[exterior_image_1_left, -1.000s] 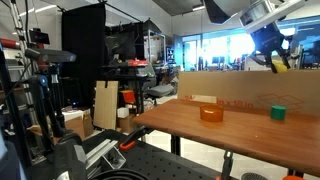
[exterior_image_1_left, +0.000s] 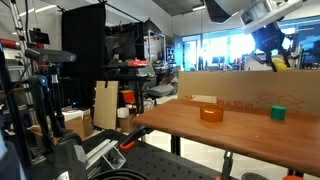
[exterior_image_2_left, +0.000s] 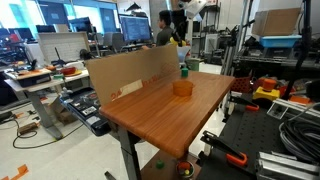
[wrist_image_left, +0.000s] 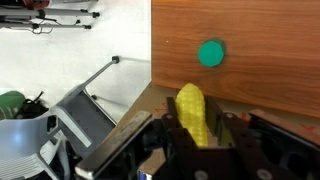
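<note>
High over the far right of the table, my gripper (exterior_image_1_left: 277, 60) is shut on a long yellow object (wrist_image_left: 191, 112). The object's rounded end points away from the fingers, and its other end is hidden between them. In exterior view 1 only a small yellow patch of it shows. A green cup (exterior_image_1_left: 278, 112) stands on the wooden table (exterior_image_1_left: 180, 121), well below the gripper; from the wrist it appears as a teal circle (wrist_image_left: 211, 53) ahead of the yellow tip, apart from it. An orange bowl (exterior_image_2_left: 183, 88) sits nearer the middle of the table.
A cardboard panel (exterior_image_1_left: 235, 89) stands upright along the table's back edge, below the raised arm. Bare tabletop surrounds the bowl and cup. Beyond the table, the wrist view shows a grey chair (wrist_image_left: 32, 140) and pale floor (wrist_image_left: 110, 45).
</note>
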